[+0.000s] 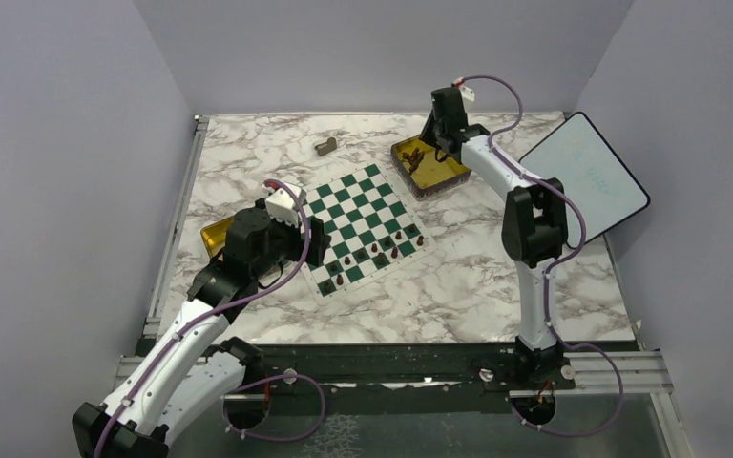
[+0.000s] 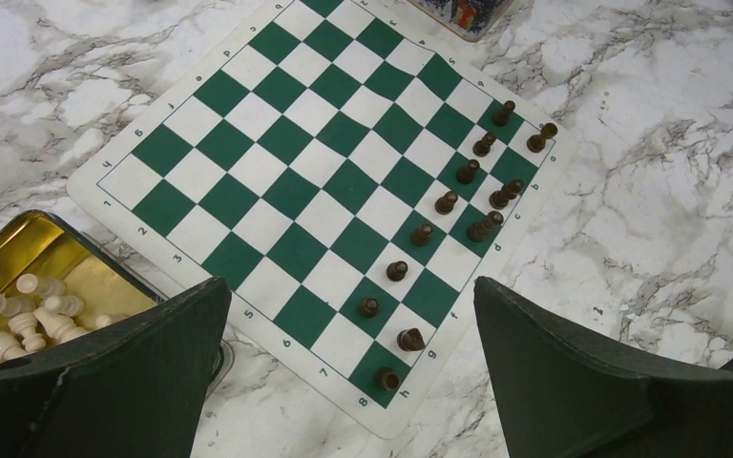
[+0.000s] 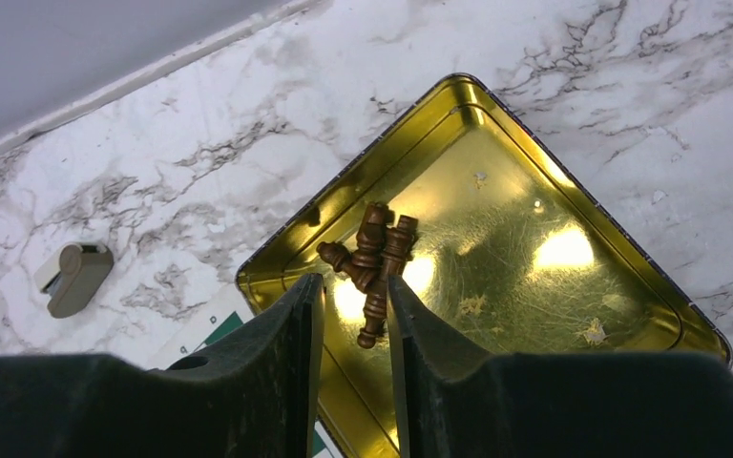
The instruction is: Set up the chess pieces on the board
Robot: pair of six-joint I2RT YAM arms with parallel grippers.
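Observation:
The chessboard (image 2: pixel 305 191) carries several upright dark pieces along one side, including a pawn (image 2: pixel 422 235). My left gripper is open above it, nothing between its fingers. A gold tray of white pieces (image 2: pixel 62 250) lies beside the board. My right gripper is raised over the second gold tray (image 3: pixel 582 277), where several dark pieces (image 3: pixel 370 239) lie on their sides. Its fingers are close together; whatever is between them is hidden in the right wrist view.
A small grey object (image 3: pixel 84 277) lies left of the right tray. A whiteboard (image 1: pixel 584 176) occupies the right side of the table. The front middle of the marble table is clear.

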